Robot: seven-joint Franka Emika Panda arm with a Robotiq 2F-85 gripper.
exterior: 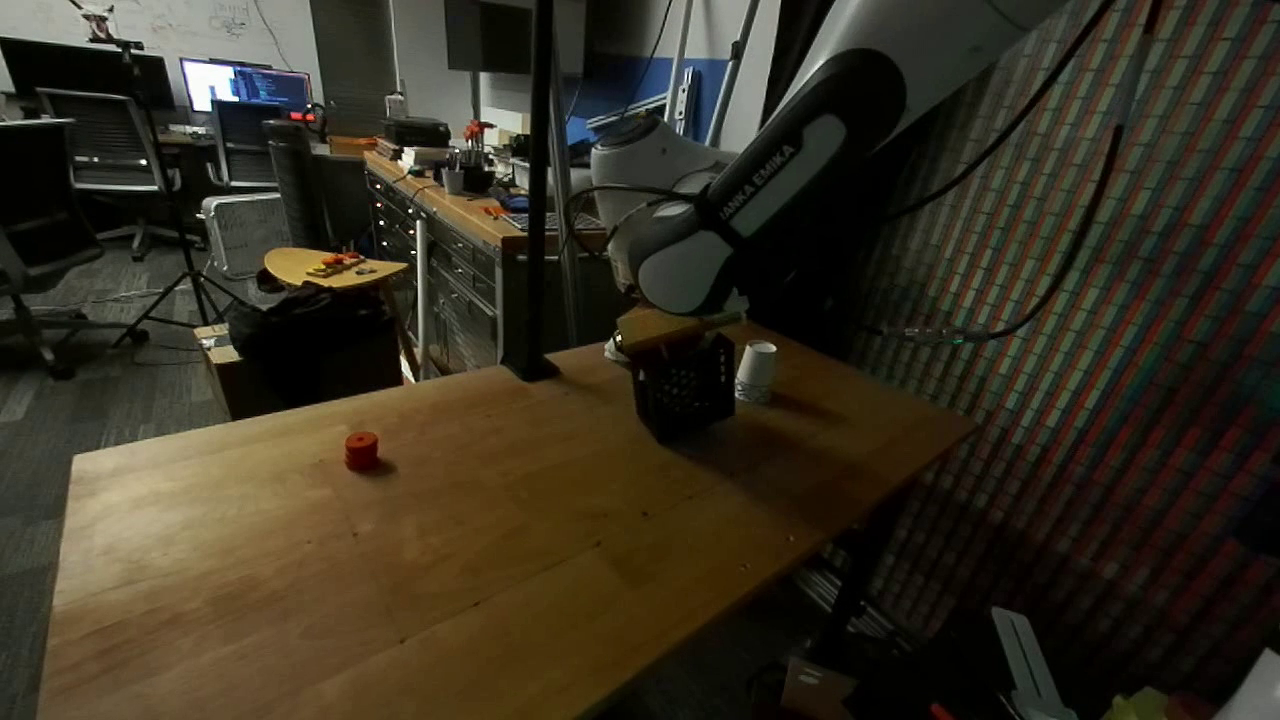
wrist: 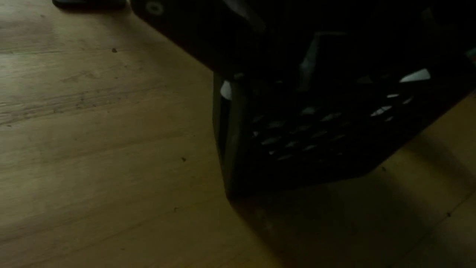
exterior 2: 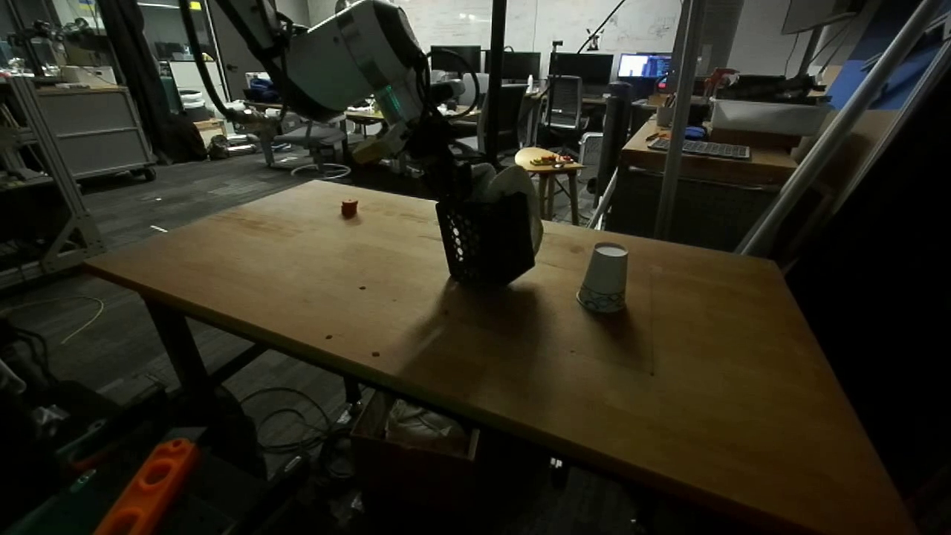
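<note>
On the table stands a black basket (exterior: 686, 390) with holes in its side. Something white and soft (exterior 2: 513, 189) shows at its top and hangs over its far-right side in exterior view 2. My gripper (exterior 2: 456, 181) is low at the basket's upper edge, dark against it. Its fingertips cannot be made out, nor whether anything is between them. In the wrist view, the dark gripper body fills the top and covers much of the basket (wrist: 308, 165); small light patches show through the holes.
A white paper cup (exterior 2: 604, 278) stands upside down beside the basket. Further off on the table sits a small red object (exterior: 361, 451). Most of the table (exterior: 456, 540) is bare. A black post (exterior: 539, 192) rises at the table's back edge.
</note>
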